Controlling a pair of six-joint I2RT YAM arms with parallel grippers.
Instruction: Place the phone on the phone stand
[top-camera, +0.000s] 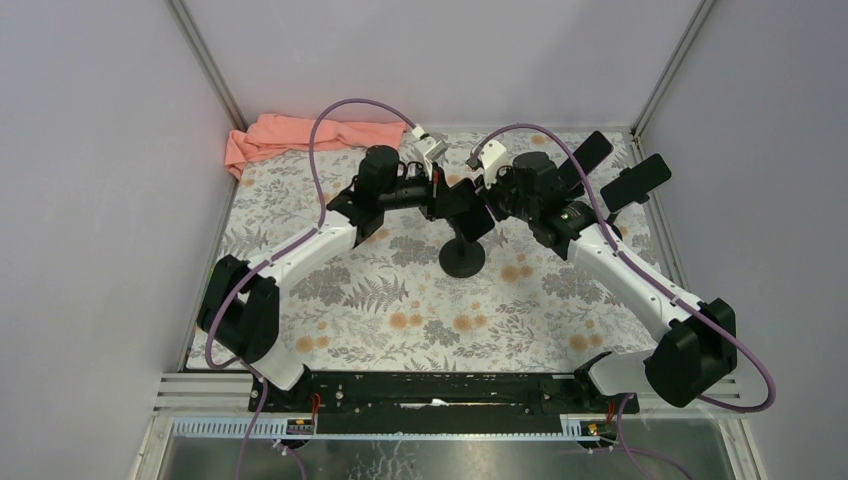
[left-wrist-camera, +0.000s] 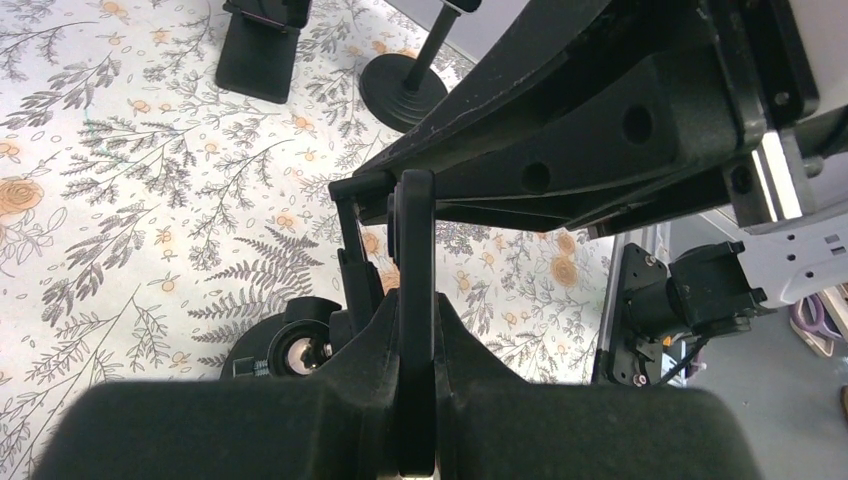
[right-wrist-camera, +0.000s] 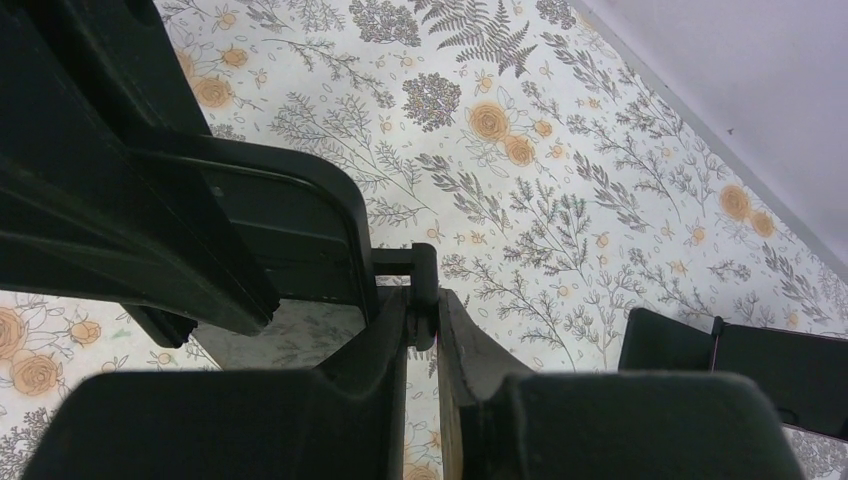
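In the top view a black stand (top-camera: 462, 258) on a round base stands mid-table, its tilted dark panel (top-camera: 474, 220) between the two grippers. My left gripper is shut on a thin dark upright piece (left-wrist-camera: 416, 240); I cannot tell whether it is the phone or part of the stand. My right gripper is at the panel's right side, by a small dark bar (right-wrist-camera: 424, 280) at its fingertips. Whether it grips the bar is hidden.
Two more black stands with dark panels (top-camera: 638, 180) (top-camera: 590, 150) stand at the back right. A pink cloth (top-camera: 290, 135) lies at the back left. The front of the table is clear.
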